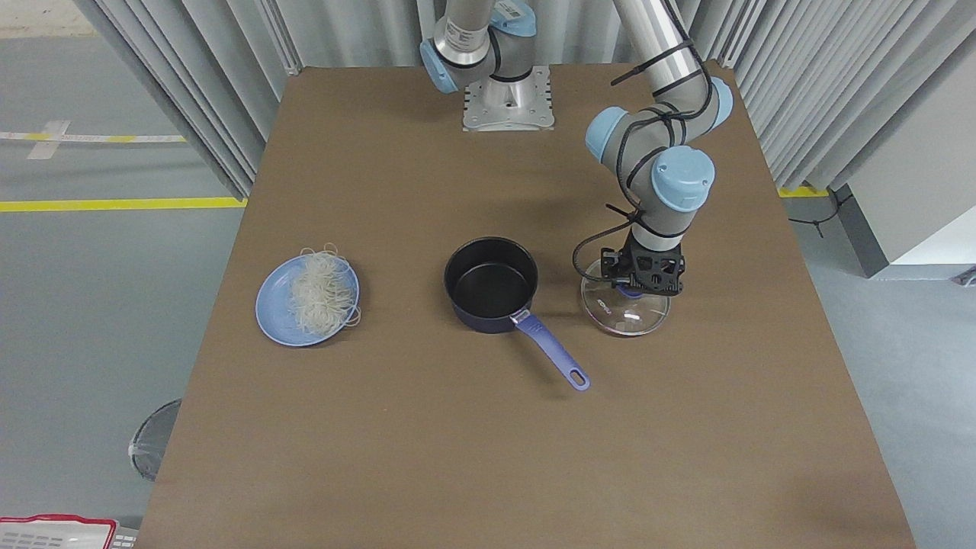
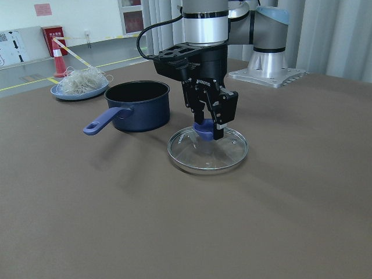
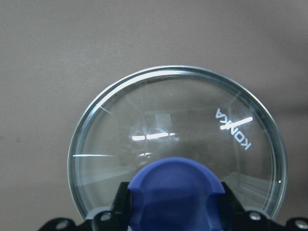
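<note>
My gripper point(image 2: 209, 122) is shut on the blue knob point(image 3: 175, 190) of a glass lid point(image 1: 622, 316), which sits low at the tabletop right of the pot; whether it fully rests there I cannot tell. The open dark pot point(image 1: 486, 279) with a blue handle point(image 1: 549, 343) stands in the table's middle, empty inside in the front view.
A blue plate point(image 1: 274, 306) of white noodles point(image 1: 320, 293) lies left of the pot. The table's front half point(image 1: 512, 457) is clear. The arm's base point(image 1: 508, 114) is at the back edge.
</note>
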